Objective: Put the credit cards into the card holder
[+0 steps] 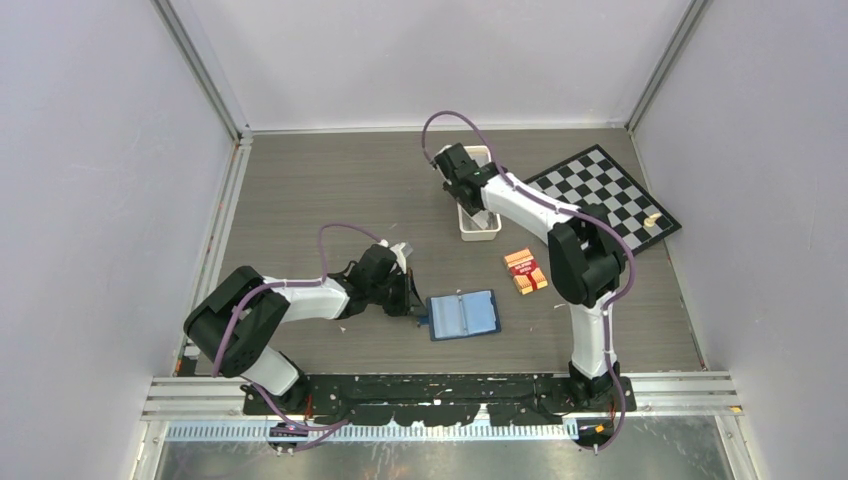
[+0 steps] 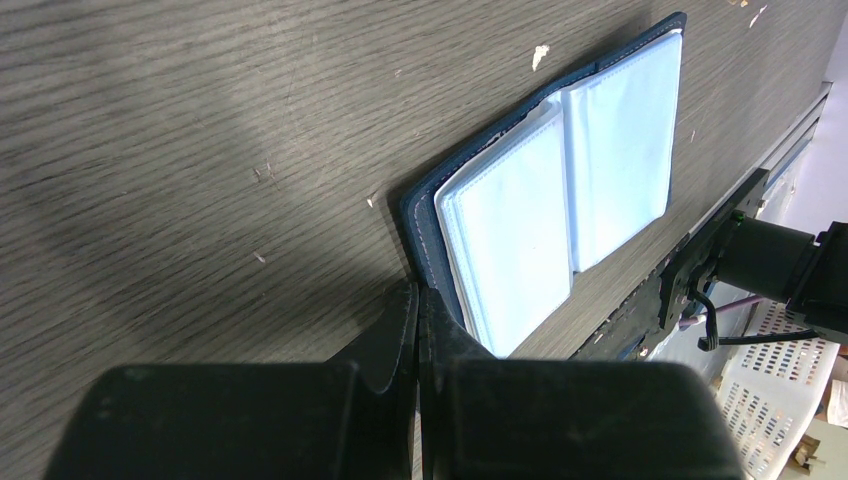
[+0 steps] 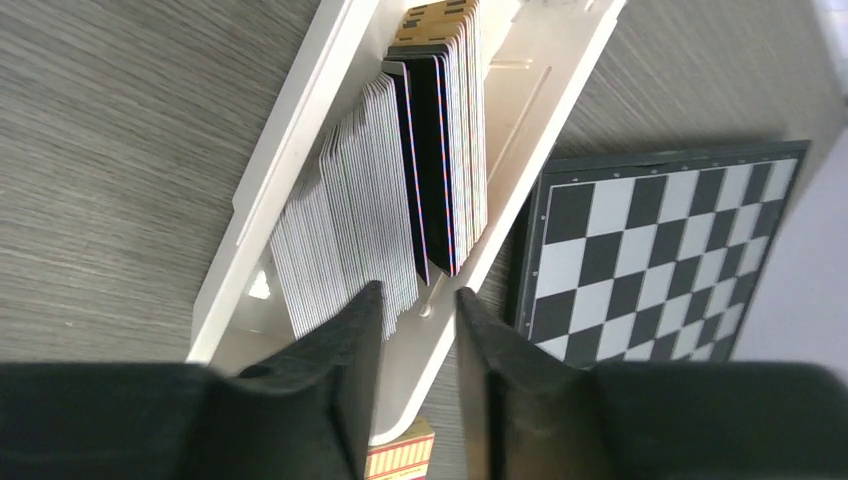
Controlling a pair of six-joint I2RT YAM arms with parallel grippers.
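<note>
The white box [image 3: 530, 105] holds rows of upright cards [image 3: 370, 200], white, black and gold-edged. My right gripper hangs over the box's near part, fingers apart and blurred, nothing visible between them; in the top view the arm hides much of the box. The open card holder [image 1: 463, 314], dark blue with light blue sleeves, lies on the table at the front middle. My left gripper is shut at the holder's left edge, low by the table, with nothing seen between its fingers beyond what may be the cover's edge, which is unclear.
A checkerboard [image 1: 600, 200] with a small yellow piece lies right of the box. A red and yellow pack [image 1: 526, 270] lies between box and holder. The table's left and back-left are clear.
</note>
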